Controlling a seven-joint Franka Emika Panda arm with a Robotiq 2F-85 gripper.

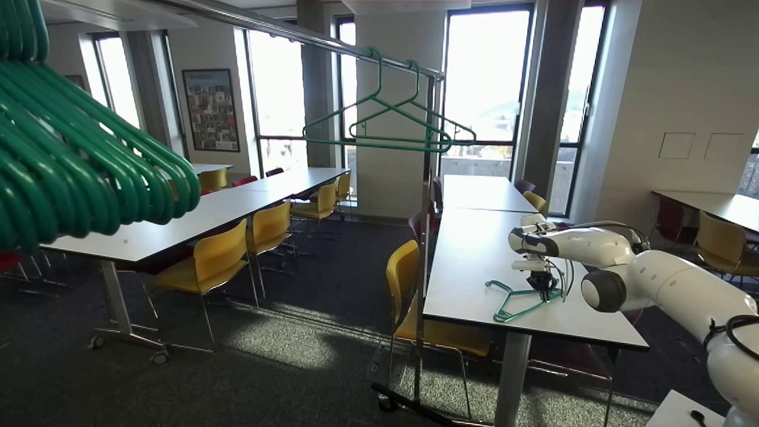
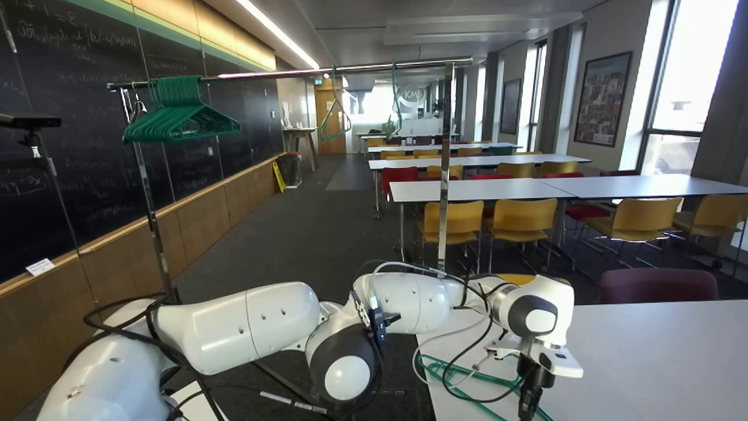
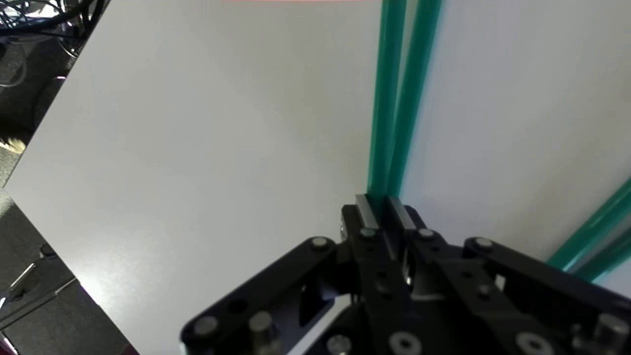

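Observation:
Two green hangers (image 1: 530, 310) appear to lie nearly on top of one another at the near end of the white table (image 1: 469, 249). My gripper (image 1: 545, 293) is low over them, pointing down. In the wrist view two green tubes (image 3: 386, 118) run side by side into my gripper, which is shut on hanger tubing. Whether both tubes or only one is pinched, I cannot tell. Two more tube lengths (image 3: 594, 228) slant off at the right. Exterior view 2 shows part of the green hangers (image 2: 456, 372) beside the gripper, its fingertips near the lower edge.
A metal rack rail (image 1: 320, 39) holds two spaced green hangers (image 1: 377, 146) near its post (image 1: 427, 213). Bunched green hangers (image 2: 181, 112) hang at its other end. A yellow chair (image 1: 403, 274) stands by the table. The far tabletop is clear.

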